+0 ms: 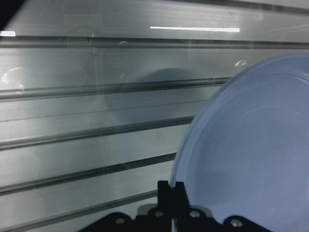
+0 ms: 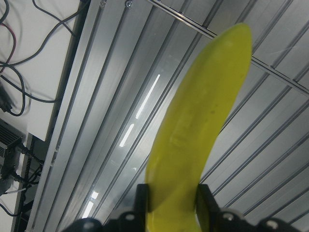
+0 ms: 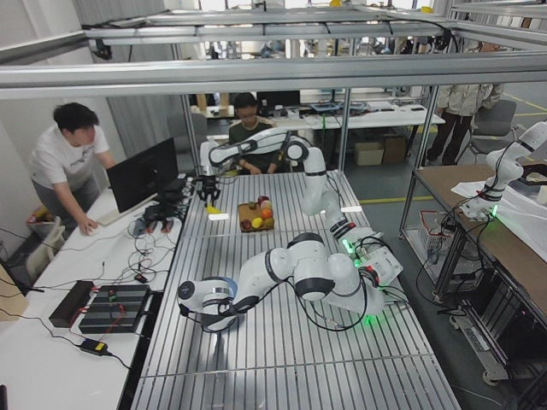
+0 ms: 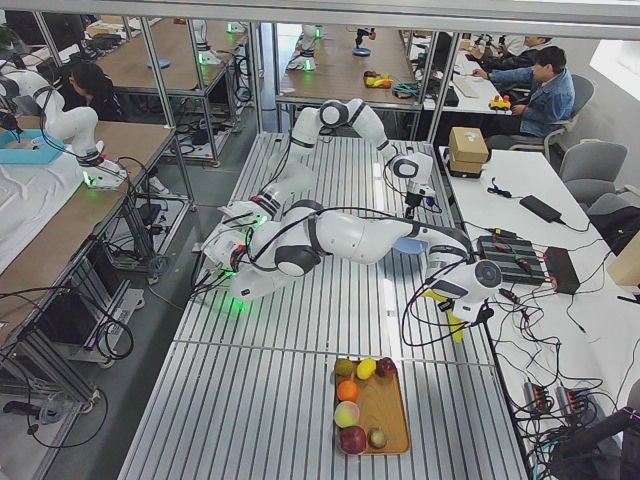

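Note:
My right gripper is shut on a yellow banana, held above the slatted table near its edge; the banana also shows in the camera right view. A light blue plate is at my left gripper, whose fingers are shut on its rim. In the camera right view that plate is mostly behind the arms. A wooden tray of several fruits lies on the table.
The slatted table has much bare surface. A white side desk with a monitor, cables and dark boxes runs along the table's edge, with a person standing behind it.

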